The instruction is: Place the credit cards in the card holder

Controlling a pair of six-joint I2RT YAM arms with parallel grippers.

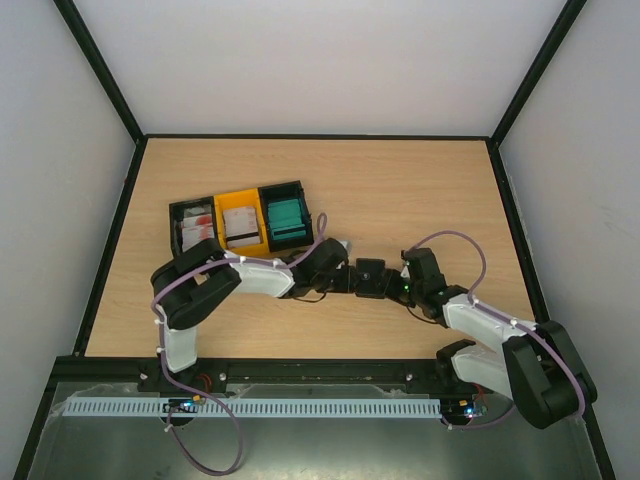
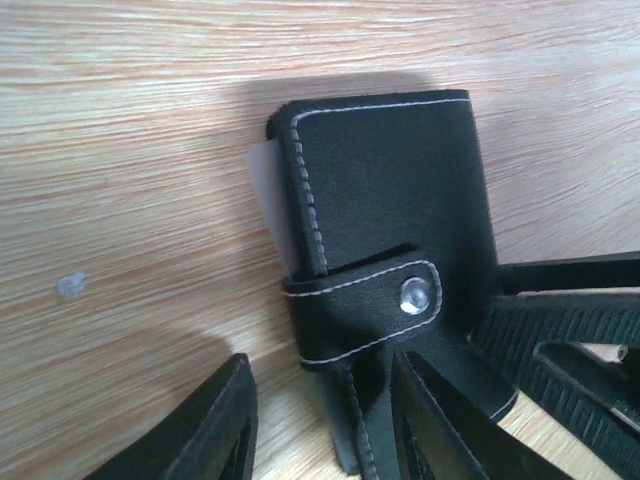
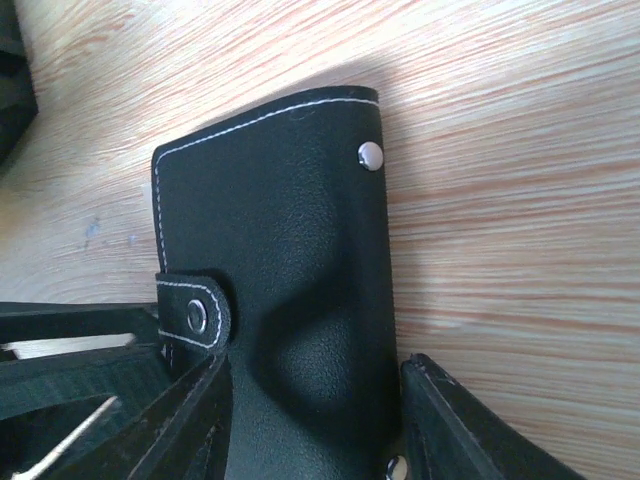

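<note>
The black leather card holder (image 1: 371, 278) lies closed on the table between both grippers. Its strap is snapped down, and a pale edge (image 2: 272, 200) of sheets or cards shows along its open side in the left wrist view. My left gripper is partly open, one fingertip off that side over the wood and the other over the holder. On the opposite side, my right gripper also stands partly open, its fingertips straddling the spine edge. Loose cards lie in the bins: white and red (image 1: 198, 232), pale pink (image 1: 241, 222), green (image 1: 287, 217).
The three-part bin, with its orange middle section (image 1: 234, 197) between two black ones, stands behind the left arm. Free wood (image 1: 400, 190) lies behind the holder. The two grippers are close together.
</note>
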